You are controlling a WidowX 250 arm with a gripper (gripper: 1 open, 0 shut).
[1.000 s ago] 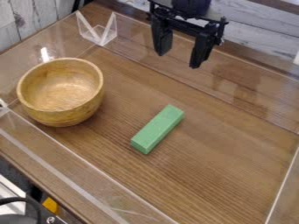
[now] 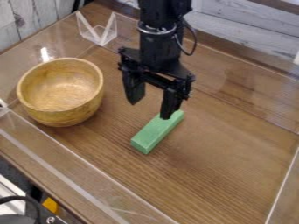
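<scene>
My black gripper (image 2: 151,94) is open in the upper middle, its two fingers pointing down, the right one just above the far end of a green block (image 2: 156,132). The block lies lengthwise on the wooden table (image 2: 216,175), angled from lower left to upper right. Nothing shows between the fingers.
A large tan bowl (image 2: 61,112) sits to the left. A clear V-shaped object (image 2: 100,33) stands at the back left. Walls border the back and left. The right and front of the table are clear. A dark round object with cables sits at the lower left corner.
My gripper has come forward and down from the back of the table toward the green block. The block and bowl have not moved.
</scene>
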